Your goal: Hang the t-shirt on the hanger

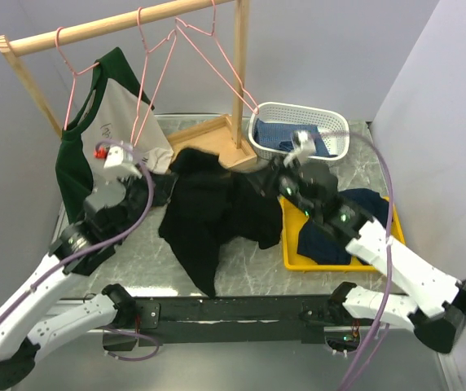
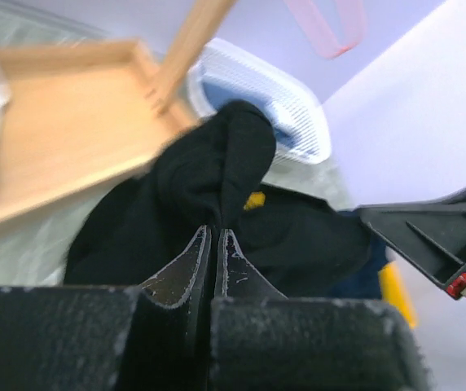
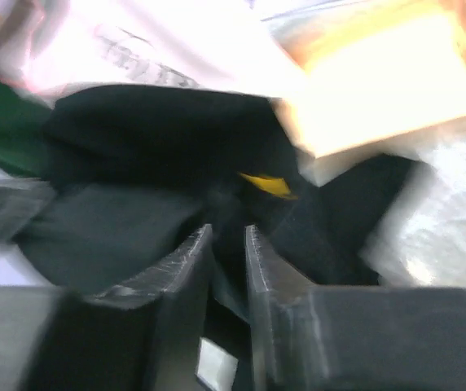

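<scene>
The black t-shirt hangs over the table's middle, its lower end trailing to the front edge. At the shirt's left side, my left gripper is shut; in the left wrist view a dark fold runs into its meeting fingertips. My right gripper is at the shirt's upper right; in the right wrist view its fingertips stand slightly apart over black cloth, and I cannot see whether cloth lies between them. A yellow patch shows on the cloth. Pink hangers hang from the wooden rail.
A green-and-white shirt hangs at the left. Behind the black shirt lies a wooden tray. A white basket with blue cloth stands at the back right, a yellow tray with dark cloth before it.
</scene>
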